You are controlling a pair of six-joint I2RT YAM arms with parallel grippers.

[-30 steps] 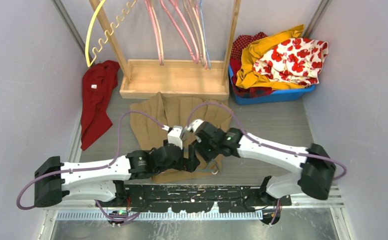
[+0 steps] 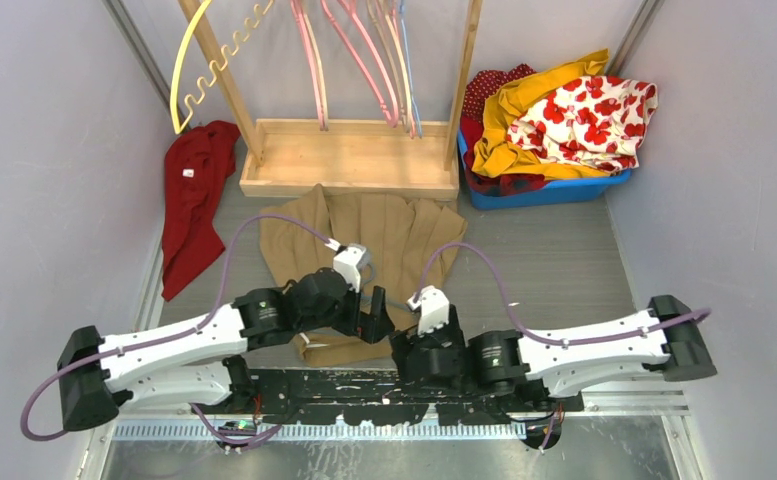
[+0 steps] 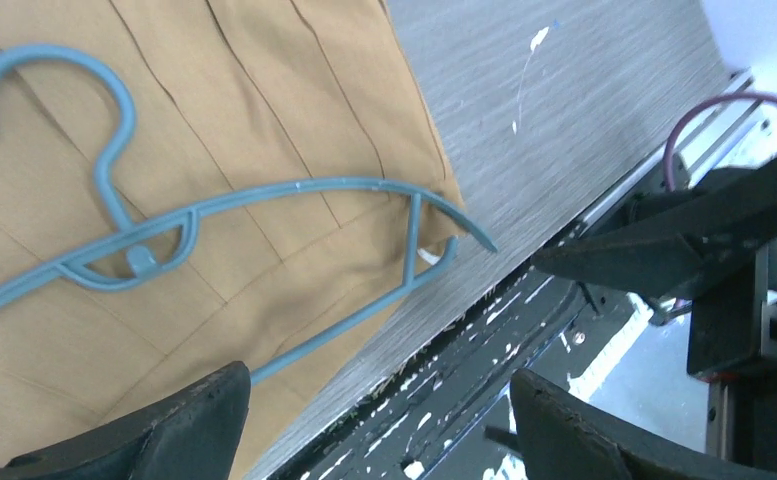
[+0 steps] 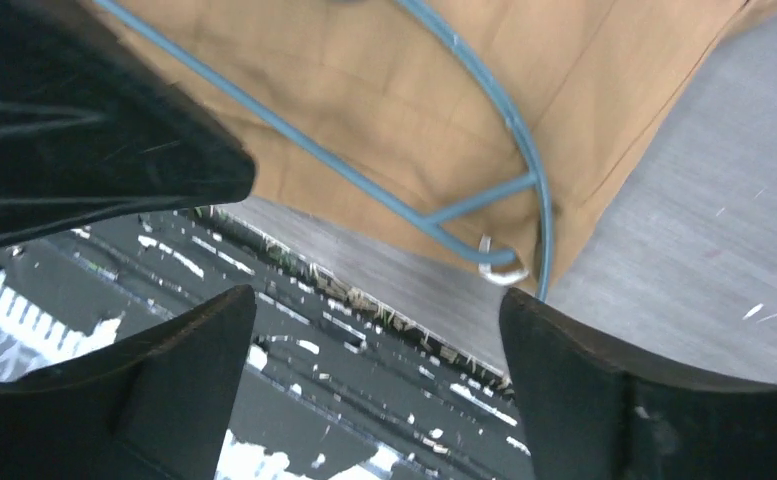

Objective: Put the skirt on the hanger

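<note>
The tan skirt (image 2: 364,220) lies spread on the floor in front of the rack. On its front part rests a light blue hanger (image 3: 294,190), its hook lying over the cloth. A white loop (image 4: 504,272) is at the hanger's right end, against the tip of the lower bar; whether it is fully around it I cannot tell. My left gripper is open above the skirt's front edge, nothing between its fingers. Close to its right, my right gripper is also open and empty, over the dark front ledge.
Behind the skirt stands a wooden rack (image 2: 349,185) with several hangers above. A dark red garment (image 2: 199,190) lies at the left. The blue bin (image 2: 554,195) of clothes is at the back right. Floor is clear right of the skirt.
The right gripper has moved toward the front edge. The left arm shifted slightly back and left. The skirt stays nearly in place.
</note>
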